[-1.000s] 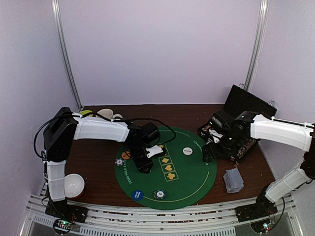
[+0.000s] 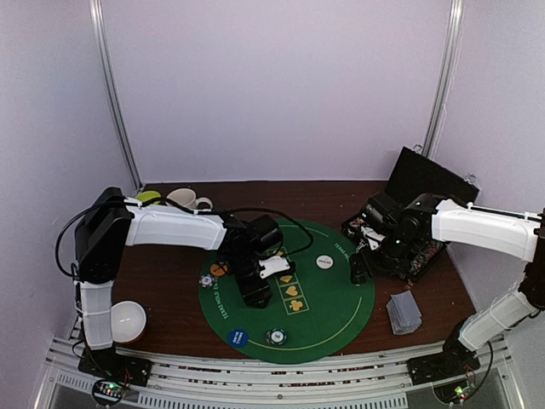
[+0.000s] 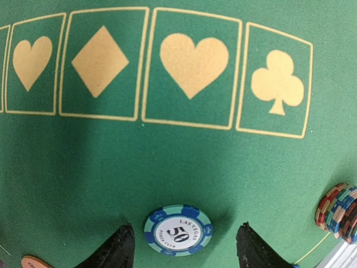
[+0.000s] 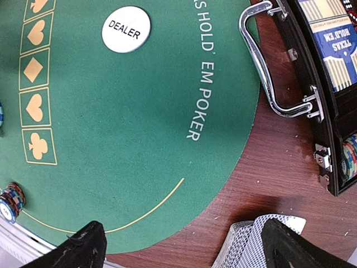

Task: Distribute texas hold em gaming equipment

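Observation:
My left gripper is open just above the green mat [image 3: 167,156], a blue-and-white 50 chip [image 3: 178,229] lying between its fingertips. A chip stack [image 3: 337,209] sits to its right, near the printed club. My right gripper is open over the mat's right side, near a pile of playing cards [image 4: 262,240] on the wooden table. The white dealer button [image 4: 125,29] lies on the mat. The blue small disc [image 2: 238,338] lies near the mat's front left.
The open chip case [image 4: 329,50] stands at the right of the mat. A white bowl [image 2: 129,322] is at the front left, cups [image 2: 181,197] at the back left. Bare wood [image 2: 162,281] shows left of the mat.
My left gripper has shifted slightly toward the front and right over the mat. The right arm looks unchanged.

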